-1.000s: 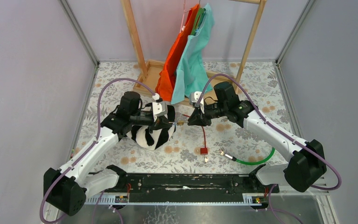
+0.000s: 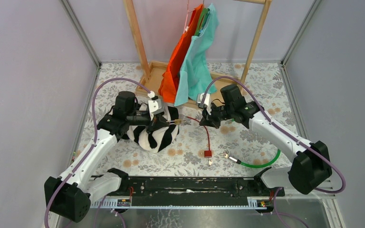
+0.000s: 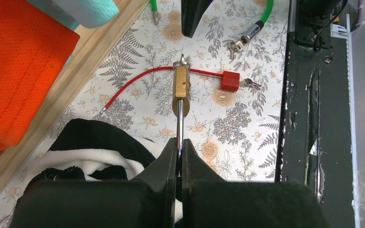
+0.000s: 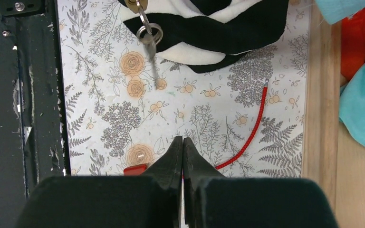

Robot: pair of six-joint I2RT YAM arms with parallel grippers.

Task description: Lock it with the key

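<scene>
A brass padlock [image 3: 181,85] is held out by its steel shackle in my left gripper, which is shut on it. Keys [image 4: 150,47] on a ring dangle from the padlock at the top of the right wrist view, blurred. My right gripper is shut with nothing showing between its fingers, a short way across from the padlock. Below lies a red cable lock [image 3: 229,81] with its red cord and small keys [image 3: 251,84]. A green cable lock [image 2: 252,165] with keys lies at the front right.
A wooden rack [image 2: 153,76] with orange [image 2: 171,71] and turquoise [image 2: 195,71] cloths stands at the back. A black-and-white plush cloth [image 2: 154,140] lies under my left gripper. The dark table edge [image 2: 190,185] runs along the front.
My left gripper with the padlock has moved slightly left and up in the top view; my right gripper has moved slightly right, so the two stand further apart.
</scene>
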